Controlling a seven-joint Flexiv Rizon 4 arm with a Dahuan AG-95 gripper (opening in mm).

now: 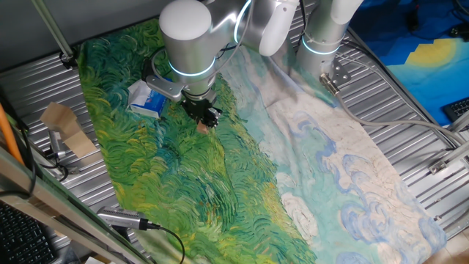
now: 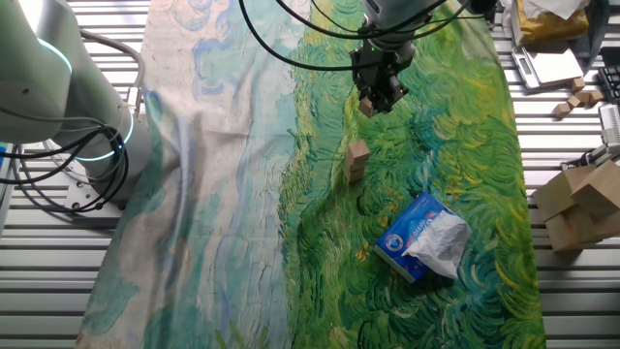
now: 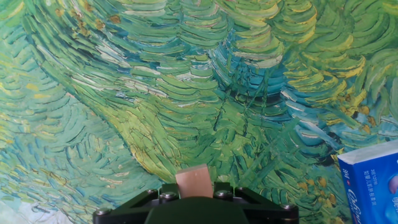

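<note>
A small wooden block (image 2: 366, 108) shows at the fingertips of my gripper (image 2: 376, 95), which looks shut on it above the cloth. In the wrist view the pinkish block (image 3: 194, 181) sits between the dark fingers at the bottom edge. Exterior view 1 has the gripper (image 1: 204, 119) over the green part of the cloth, with a bit of the block (image 1: 201, 127) below it. Apart from the gripper, a short wooden stack (image 2: 356, 160) of what look like blocks stands on the cloth in exterior view 2; the arm seems to hide it in exterior view 1.
A blue tissue pack (image 2: 411, 238) with white tissue sticking out lies on the cloth near the stack. Several small blocks (image 2: 578, 98) and a cardboard box (image 2: 581, 206) are off the cloth, at its side. Much of the painted cloth (image 1: 220, 198) is bare.
</note>
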